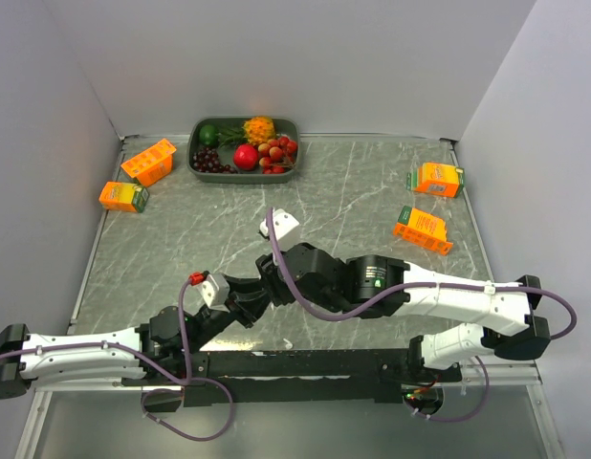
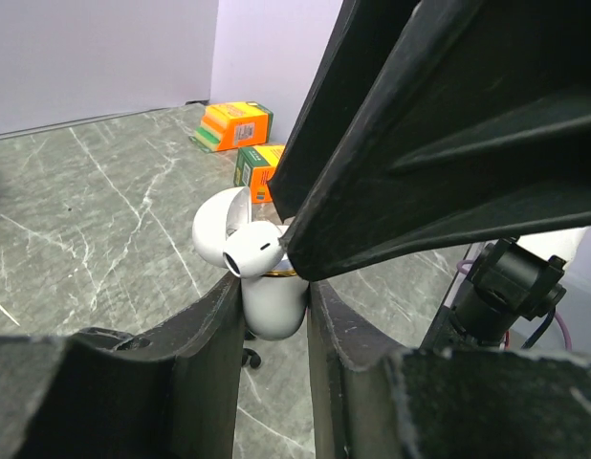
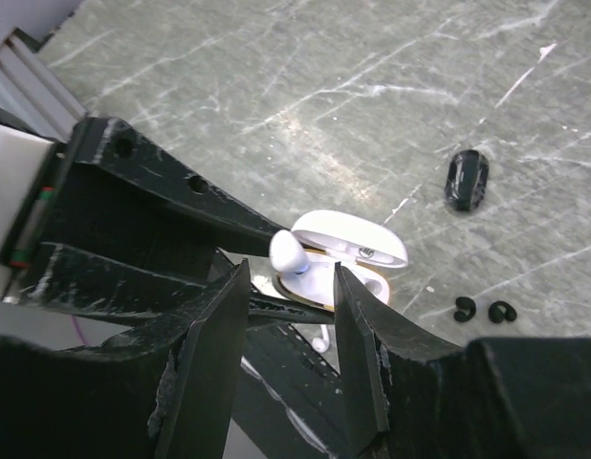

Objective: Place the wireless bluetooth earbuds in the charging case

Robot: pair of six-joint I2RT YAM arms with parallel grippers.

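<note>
My left gripper is shut on the white charging case (image 2: 273,311), which it holds above the table with its lid (image 3: 351,233) raised. A white earbud (image 2: 254,249) sits at one end of the case; its head stands well proud of the tray, not seated flush. My right gripper is open around this end, one fingertip on each side of the earbud in its view. In the left wrist view its dark fingers (image 2: 410,124) cover the case's right side. What looks like another white earbud (image 3: 321,339) shows below the left fingers.
A glossy black oblong (image 3: 467,180) and two small black pieces (image 3: 465,309) lie on the marble table. A green tray of fruit (image 1: 196,163) stands at the back. Orange boxes (image 1: 423,229) sit left and right; the table's centre is largely clear.
</note>
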